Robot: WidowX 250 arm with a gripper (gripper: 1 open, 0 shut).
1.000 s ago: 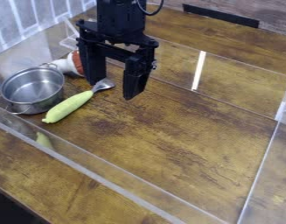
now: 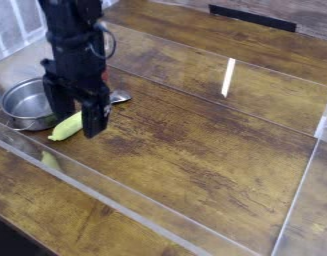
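My gripper (image 2: 78, 105), dark and blurred, hangs at the left of the camera view with its fingers apart, over a pale green, elongated vegetable-like object (image 2: 67, 129) on the wooden table. The gripper covers part of that object, and whether they touch I cannot tell. A metal pot (image 2: 23, 100) stands just left of it, partly behind the gripper. A small silver utensil end (image 2: 120, 97) shows to the right of the gripper.
The wooden table (image 2: 219, 150) is clear across the middle and right. Clear panels or edges run along the front left and right side. A white tile-patterned wall stands at the back left.
My gripper has moved left and toward the pot and green object from the middle of the view. The objects on the table look unmoved.
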